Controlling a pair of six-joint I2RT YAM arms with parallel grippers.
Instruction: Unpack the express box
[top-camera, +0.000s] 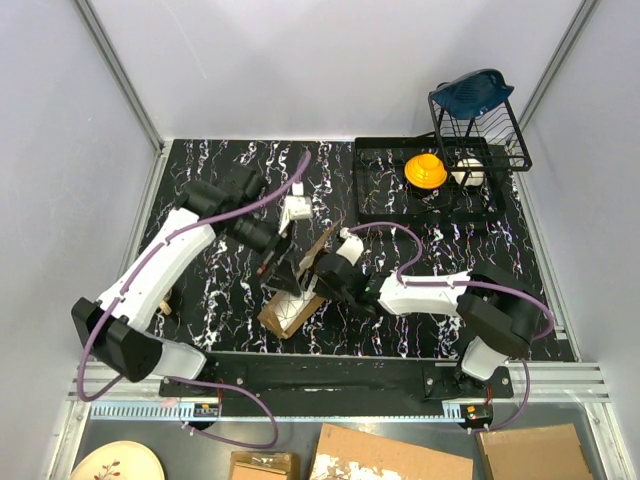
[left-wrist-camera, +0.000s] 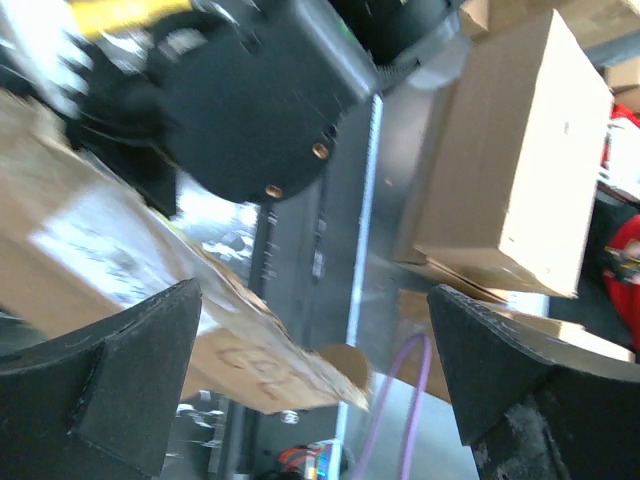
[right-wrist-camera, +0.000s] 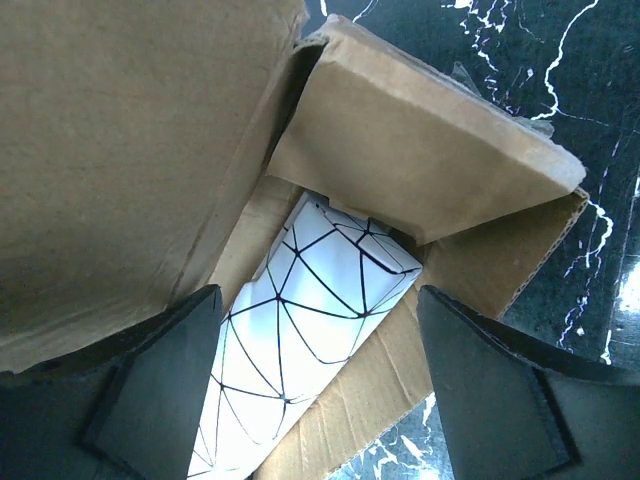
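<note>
An opened cardboard express box (top-camera: 270, 318) lies on the marble mat, a white item with black triangle lines (right-wrist-camera: 310, 300) inside it. In the right wrist view a folded flap (right-wrist-camera: 420, 130) stands over the item's far end. My left gripper hangs open over the box, a cardboard edge between and beyond its fingers. My right gripper is over the box, its fingers apart above the item; whether it touches the cardboard I cannot tell.
A black drying rack (top-camera: 360, 180) with a yellow bowl (top-camera: 426, 170) stands at back right. Several cardboard boxes (top-camera: 530, 455) lie beyond the front edge. Back left of the mat is clear.
</note>
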